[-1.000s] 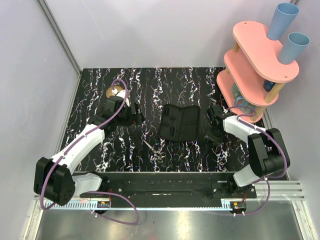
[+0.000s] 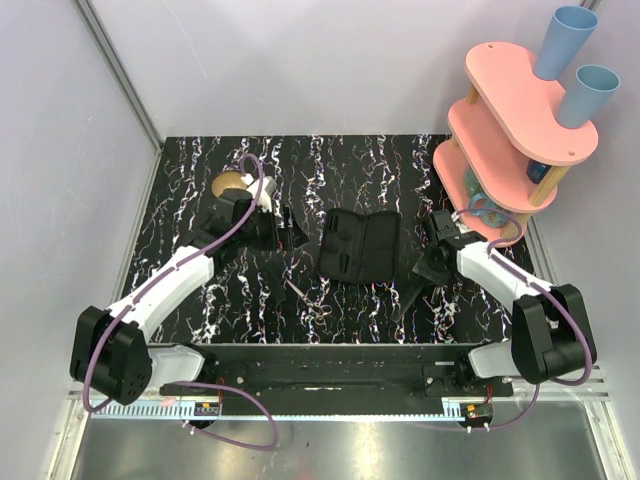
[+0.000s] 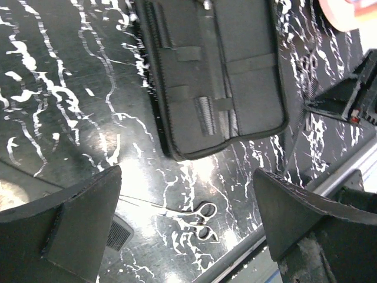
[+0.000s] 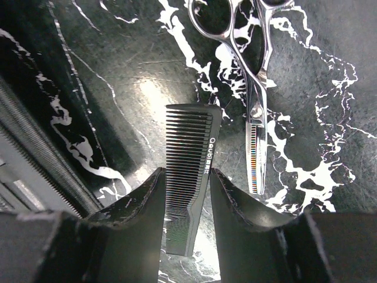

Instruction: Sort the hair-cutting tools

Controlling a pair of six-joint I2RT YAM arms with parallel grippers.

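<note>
In the right wrist view a black comb (image 4: 187,159) lies between the fingers of my right gripper. Its fingers are part open, one finger on either side; whether they touch the comb I cannot tell. Thinning scissors (image 4: 257,112) lie to the right of it. The open black case (image 2: 381,246) sits mid-table, a few slim tools (image 3: 205,115) strapped in its left half. My left gripper (image 2: 293,235) hovers open and empty left of the case. Silver scissors (image 3: 162,207) rest in front of the case, beside a dark flat tool (image 3: 119,233) partly hidden by the left finger.
A pink tiered shelf (image 2: 510,85) with blue cups (image 2: 588,97) stands at the back right, close behind my right arm. A round tan object (image 2: 228,182) lies at the back left. Bare table stretches behind the case.
The left gripper has shifted slightly to the right, towards the case. The right arm has moved a little to the right and forward, its gripper rising by the comb.
</note>
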